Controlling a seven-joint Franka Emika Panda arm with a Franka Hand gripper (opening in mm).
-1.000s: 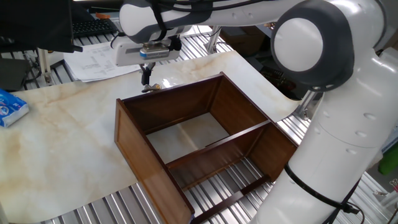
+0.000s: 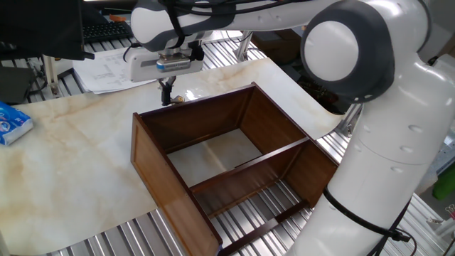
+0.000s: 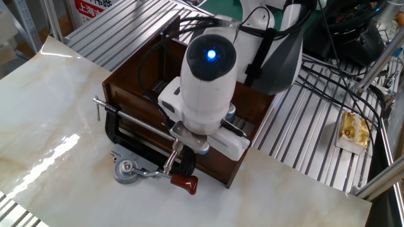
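Note:
A brown wooden box [image 2: 160, 167] with an open top and a divider stands on the table. At its outer side, a black clamp [image 3: 140, 144] with a long screw lies along the wall. Beside it is a grey metal crank device [image 3: 125, 170] with a reddish-brown handle [image 3: 184, 183]. My gripper [image 2: 166, 102] points down just outside the box's far edge in exterior view 1. In exterior view 2, its fingers [image 3: 172, 157] come down at the crank arm, close to the handle. They look close together, but whether they grip the crank cannot be made out.
A blue packet [image 2: 13, 124] lies at the left edge in exterior view 1, with papers [image 2: 106, 71] behind the marbled sheet [image 2: 71, 167]. A yellow item in a small tray [image 3: 352, 133] sits on the slatted table at the right. The sheet's left part is free.
In exterior view 1, the arm's elbow and the gripper have shifted slightly left. The box stays where it was.

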